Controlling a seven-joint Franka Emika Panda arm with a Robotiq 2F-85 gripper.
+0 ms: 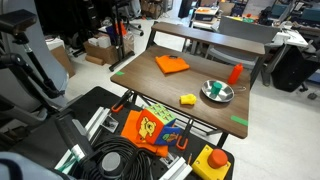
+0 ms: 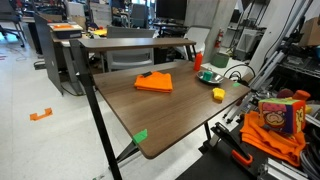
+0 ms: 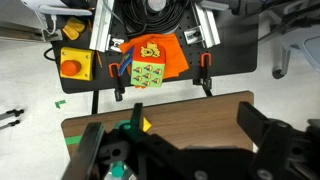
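Observation:
My gripper shows as dark fingers along the bottom of the wrist view. It stands open, with nothing seen between its fingers, and the brown table lies below it. On that table (image 1: 150, 85) are a folded orange cloth (image 1: 172, 63), a small yellow block (image 1: 188, 100) and a metal pan (image 1: 224, 97) with a green cup (image 1: 216, 88) in it. A red bottle (image 1: 235, 74) is upright behind the pan. The wrist view catches part of the yellow block (image 3: 146, 125) and green cup (image 3: 117, 170); the gripper hides much around them.
A colourful box (image 1: 150, 126) sits on orange cloth in front of the table, near coiled black cable (image 1: 112, 160). A yellow box with a red button (image 1: 217, 158) is at the front right. A raised shelf (image 2: 140, 42) runs along the table's back. The table's middle is bare.

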